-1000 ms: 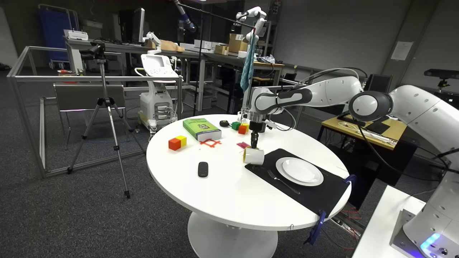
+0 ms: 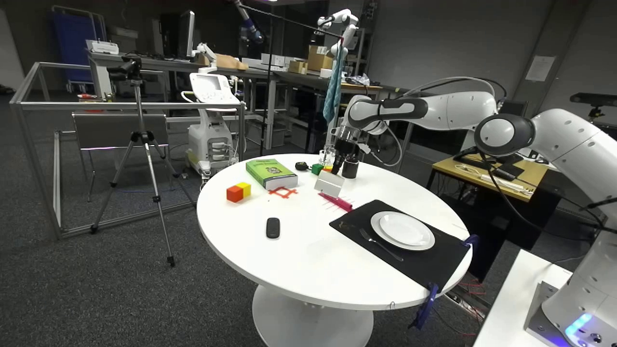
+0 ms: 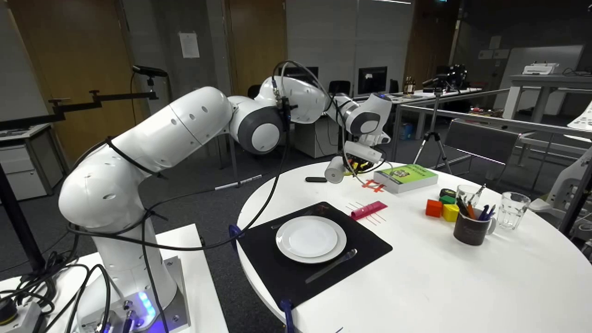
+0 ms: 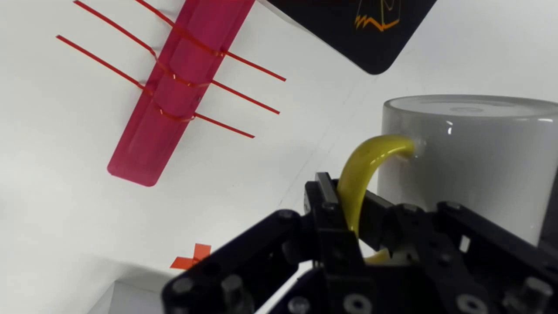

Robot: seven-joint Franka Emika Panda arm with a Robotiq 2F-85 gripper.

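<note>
My gripper is shut on the yellow handle [image 4: 361, 165] of a white mug [image 4: 465, 162], which fills the right side of the wrist view. In exterior view 1 the mug [image 2: 329, 185] hangs tilted beneath the gripper [image 2: 338, 166], close to the pink strip. Exterior view 2 shows the mug [image 3: 334, 171] with its round base facing the camera; there the fingers are hard to make out. Its opening is turned away from the wrist camera.
A pink strip [image 3: 369, 210] with red lines lies beside the black placemat [image 3: 266, 261], which bears stacked white plates [image 3: 311, 236]. A green book [image 2: 272, 173], coloured cubes [image 2: 238, 192], a dark pen mug [image 3: 471, 227] and glasses [image 3: 512, 211] surround it. The front left tabletop is mostly clear.
In exterior view 1 the mug has shifted left and toward the back, away from the placemat's corner. Its tilt has changed, and its yellow-lined opening no longer shows. The arm moved with it.
</note>
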